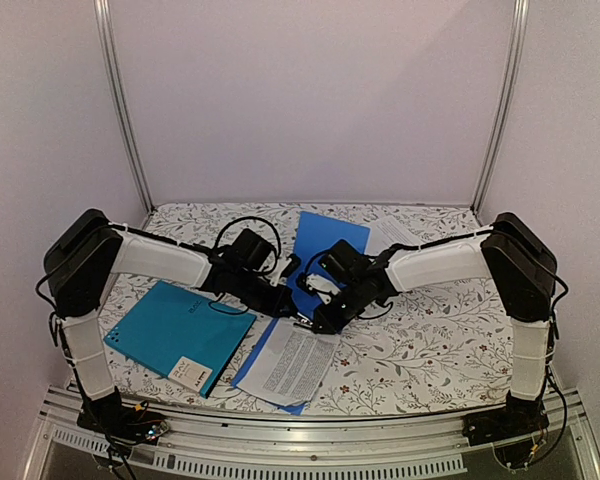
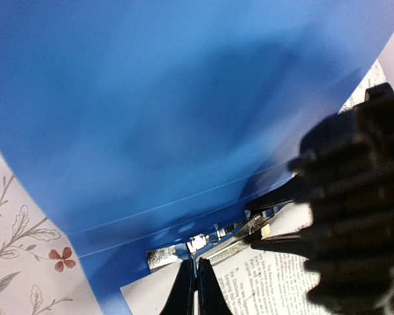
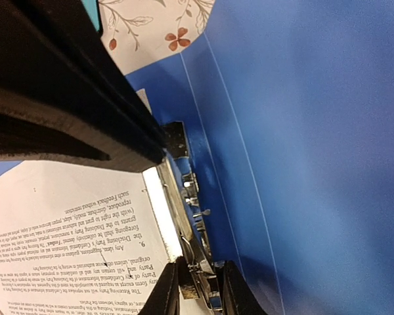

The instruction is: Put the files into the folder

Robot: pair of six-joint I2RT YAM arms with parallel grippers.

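Note:
A blue folder (image 1: 330, 235) lies open, printed sheets (image 1: 285, 365) on its lower part under a metal clip (image 3: 184, 197) along the spine. My left gripper is shut at the clip, by the sheets' top edge; whether anything thin is between its fingers is unclear. My right gripper is at the clip too, fingers either side of the bar in its wrist view; how far they stand apart is hard to tell. In the left wrist view the right gripper's dark body covers the right side.
A teal binder (image 1: 170, 330) with a white label lies at left. More white paper (image 1: 390, 230) lies behind the right arm. The patterned table is clear at front right.

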